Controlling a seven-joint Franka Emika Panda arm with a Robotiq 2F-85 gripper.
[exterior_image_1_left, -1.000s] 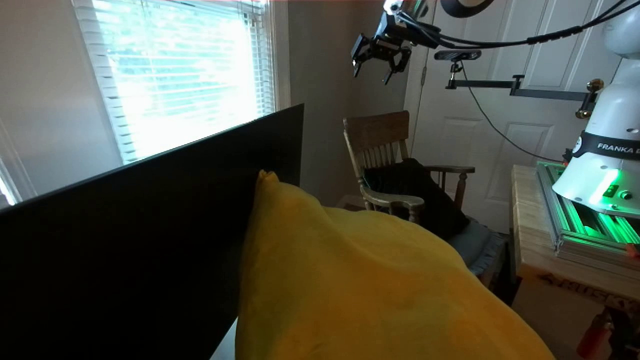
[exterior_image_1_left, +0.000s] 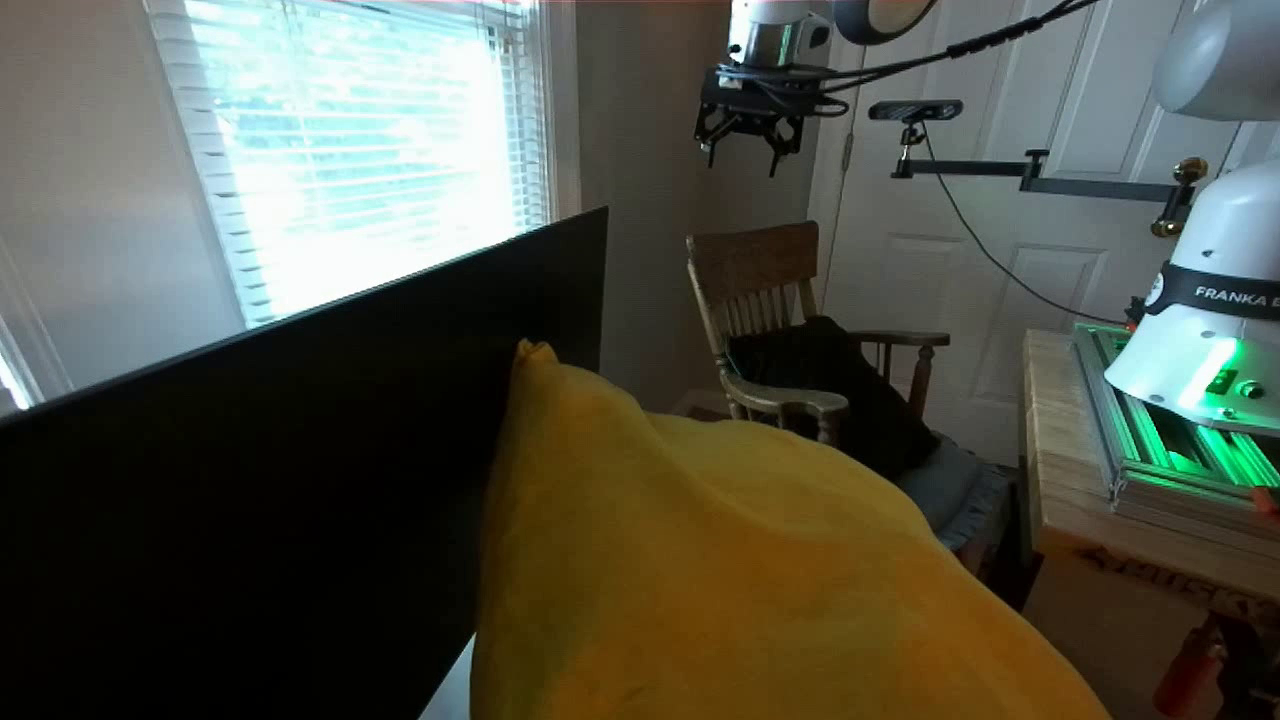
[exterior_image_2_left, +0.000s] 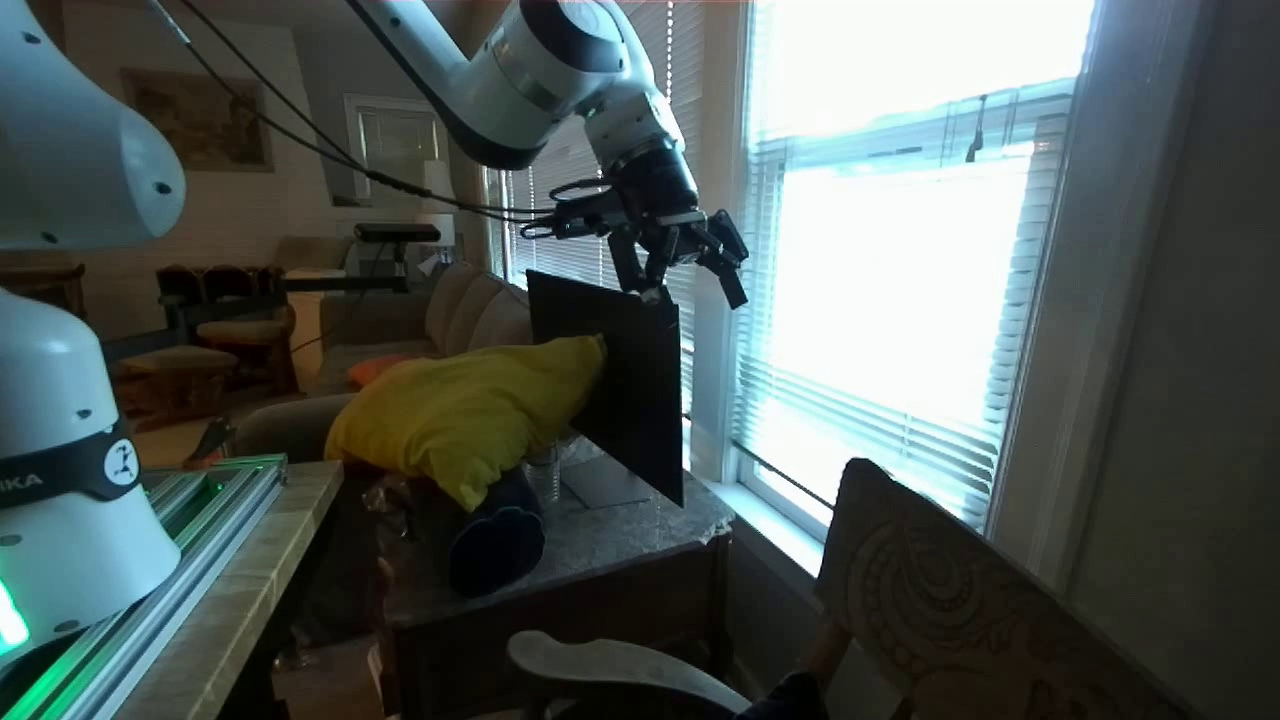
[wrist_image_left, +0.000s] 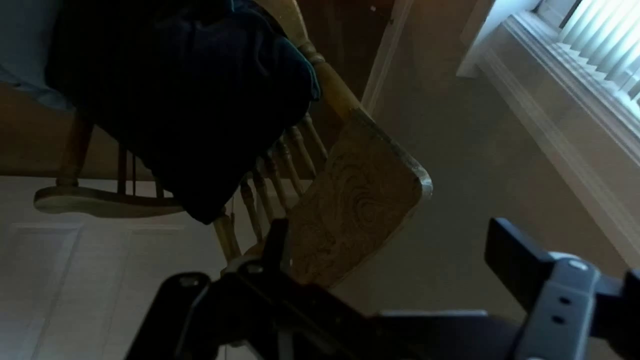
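My gripper (exterior_image_1_left: 744, 156) hangs high in the air, its fingers spread and pointing down, with nothing between them. In the wrist view the two fingers (wrist_image_left: 519, 258) stand wide apart at the lower edge, so the gripper is open. Below it is a wooden armchair (wrist_image_left: 360, 204) with a carved backrest and spindles. A dark cushion (wrist_image_left: 180, 90) leans on the chair's seat. The yellow pillow (exterior_image_2_left: 468, 408) lies against a black panel (exterior_image_2_left: 642, 384) on a low table, well apart from the gripper.
A bright window with blinds (exterior_image_2_left: 900, 300) is close to the arm in the second exterior view. A camera on a bar (exterior_image_1_left: 918, 110) reaches out from the door side. The wooden bench (exterior_image_1_left: 1068, 420) carries the arm's base. Cables (exterior_image_1_left: 960, 50) trail from the wrist.
The wrist has turned from a slant to nearly straight down, and the upper arm and cables have shifted left in exterior view 1. The fingers stay spread; pillow and chair are unmoved.
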